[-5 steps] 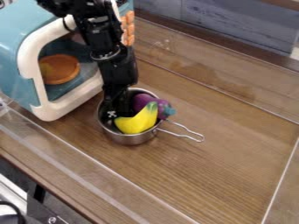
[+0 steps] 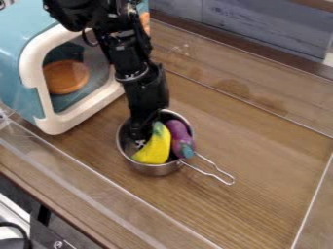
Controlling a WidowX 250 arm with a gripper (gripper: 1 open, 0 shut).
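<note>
My black gripper (image 2: 139,124) reaches down into the left side of a steel pot (image 2: 159,168) with a thin wire handle to the right. Inside the pot lie a yellow banana (image 2: 152,148) and a purple eggplant (image 2: 180,134), right beside the fingers. The fingertips are hidden among the toys and the pot wall, so whether they are open or shut does not show.
A light blue toy microwave (image 2: 33,53) with an orange disc (image 2: 65,78) inside stands at the upper left. The wooden counter (image 2: 260,146) is clear to the right.
The pot has shifted and turned, its handle now pointing more toward the lower right. The banana now stands more upright in view, and the gripper has moved slightly with the pot.
</note>
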